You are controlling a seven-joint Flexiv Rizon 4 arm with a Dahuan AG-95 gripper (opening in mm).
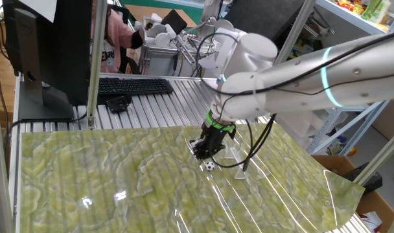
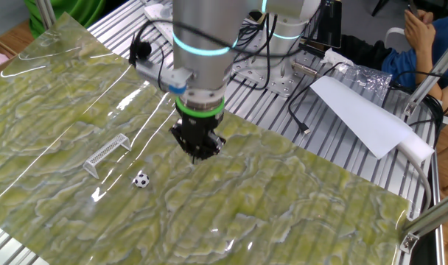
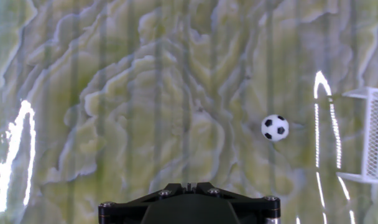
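A small black-and-white soccer ball (image 3: pixel 275 127) rests on the green marbled sheet, just in front of a white toy goal (image 3: pixel 374 135). In exterior view 2, the ball (image 2: pixel 141 179) sits beside the goal (image 2: pixel 106 155), outside its mouth. My black gripper (image 2: pixel 195 157) hangs above the sheet on the side of the ball away from the goal, apart from it. At the bottom of the wrist view, the gripper looks shut, its fingers together and nothing visible between them. In exterior view 1, the arm and its cables partly cover the goal (image 1: pixel 240 169).
The marbled sheet (image 1: pixel 100 175) is otherwise clear. Behind it stand a keyboard (image 1: pixel 135 86) and a monitor (image 1: pixel 38 65). White paper (image 2: pixel 360 114) and a loose cable lie near the robot's base. Metal frame posts rise at the table's edges.
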